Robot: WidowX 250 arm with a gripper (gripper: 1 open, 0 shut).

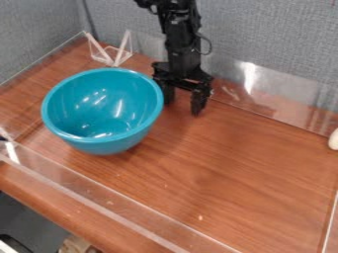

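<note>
A large turquoise bowl [102, 109] rests on the wooden table toward the left, empty as far as shows. My black gripper [183, 95] is low behind the bowl's right side, close by its rim, with its fingers open and pointing down. Nothing shows between the fingers, though the dark parts blend together.
A white rack-like object [111, 49] stands at the back left. A pale object [333, 139] sits at the right edge. Clear plastic strips and grey walls border the table [244, 188], whose middle and right are bare.
</note>
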